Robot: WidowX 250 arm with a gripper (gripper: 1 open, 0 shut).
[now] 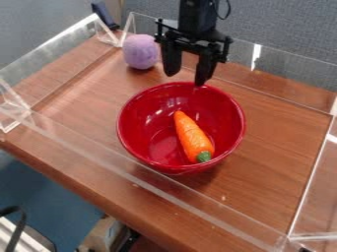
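Note:
My gripper (187,65) is a black two-finger unit at the top centre, above and behind the red bowl, its fingers apart with nothing seen between them. The red bowl (140,113) stands on the wooden table, and an orange carrot (192,135) with a green top lies inside it. A purple ball-like object (141,51) rests at the back left, just left of the gripper.
Clear low walls (265,236) border the wooden table (79,133). Bare wood lies left and right of the bowl. Some hardware and a cardboard piece sit off the table at the bottom left.

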